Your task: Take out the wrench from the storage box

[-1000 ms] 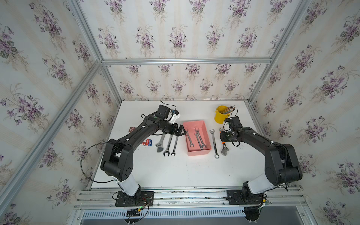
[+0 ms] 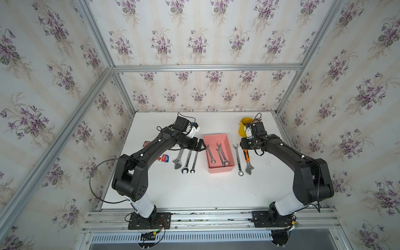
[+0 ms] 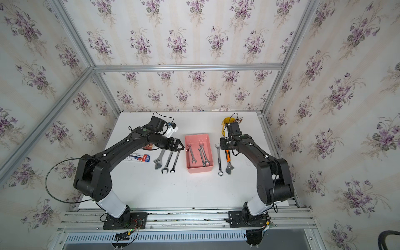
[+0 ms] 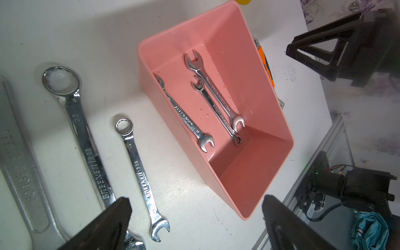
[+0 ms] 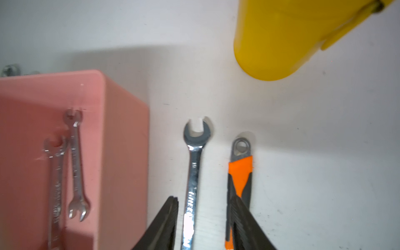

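Observation:
A pink storage box (image 4: 183,137) stands mid-table with three wrenches inside: one by its left wall (image 4: 183,113), a small one (image 4: 216,110) and a larger one (image 4: 216,91) lying side by side. My left gripper is open and empty, at the box's left side above the loose wrenches. To the right of the box, a long wrench (image 5: 193,179) and an orange-and-black adjustable wrench (image 5: 240,173) lie on the table. My right gripper hangs open above these two, and I see nothing held in it.
Left of the box lie a short wrench (image 4: 141,175), a 22 wrench (image 4: 88,145) and a big adjustable wrench (image 4: 20,170). Behind my right gripper stands a yellow bucket (image 5: 275,41). The table's front (image 2: 208,189) is free.
My right gripper has moved up and back, away from the adjustable wrench and toward the bucket, so more of that wrench's orange handle shows. The left arm and the box's contents stay put.

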